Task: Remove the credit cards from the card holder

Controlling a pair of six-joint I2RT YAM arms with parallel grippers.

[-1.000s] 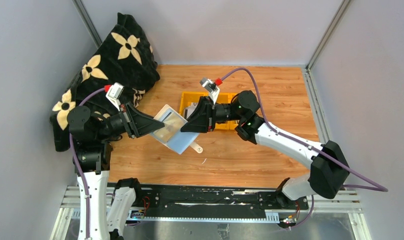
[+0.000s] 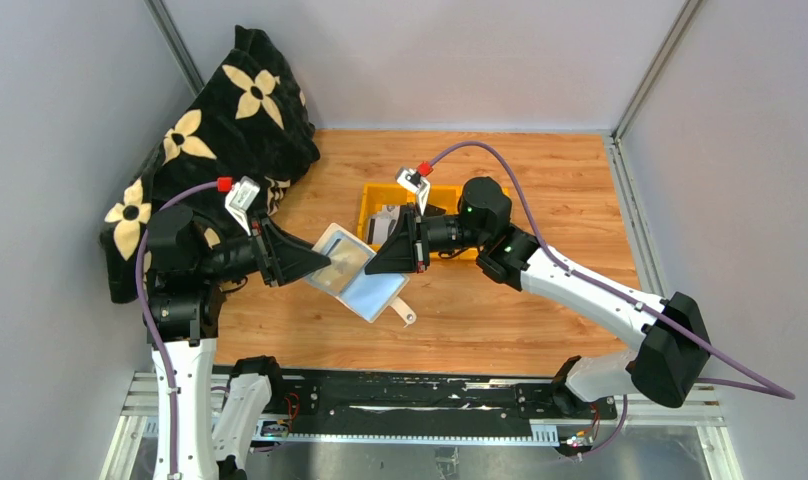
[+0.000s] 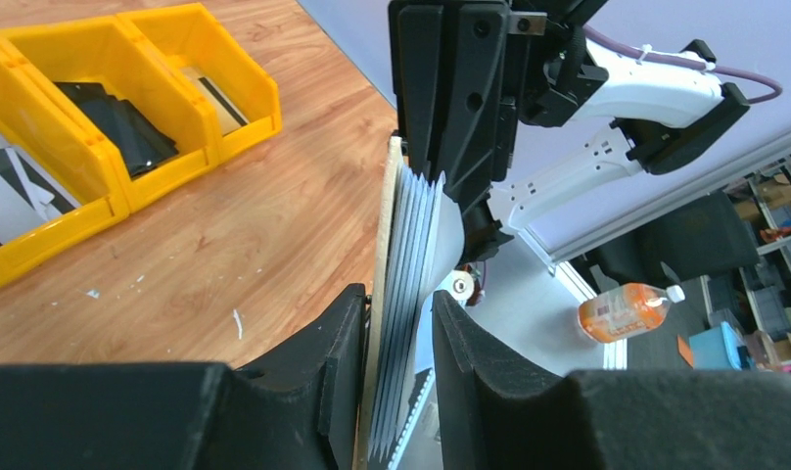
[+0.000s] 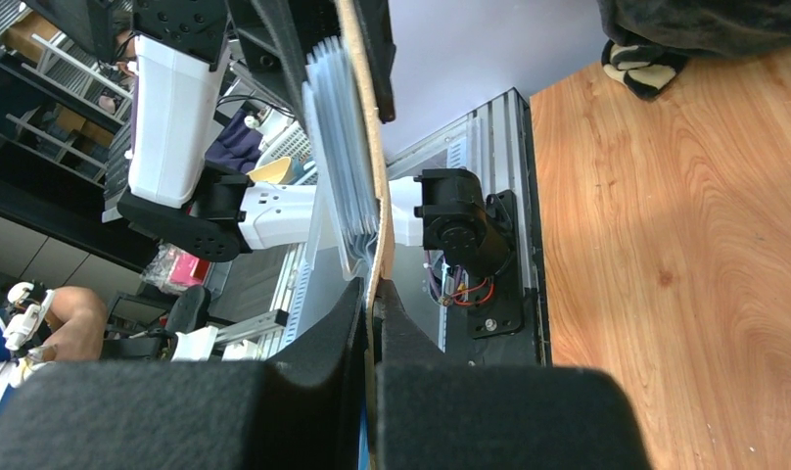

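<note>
The card holder (image 2: pixel 370 290), a light cover with a strap and a stack of clear sleeves (image 3: pixel 407 294) inside, is held roughly flat, sleeves facing up, between my two grippers over the table. My left gripper has its fingers on either side of the holder's edge, part open; whether they press on it cannot be told. My right gripper is shut on the holder's cover (image 4: pixel 370 127) at the other side. Whether cards sit in the sleeves cannot be made out.
A yellow compartment tray (image 3: pixel 117 176) with dark and pale items stands behind the holder. A black flowered cushion (image 2: pixel 205 140) fills the back left. The front and right of the wooden table (image 2: pixel 520 320) are clear.
Both grippers and the card holder have moved down toward the table over the last second, the holder also a little to the right.
</note>
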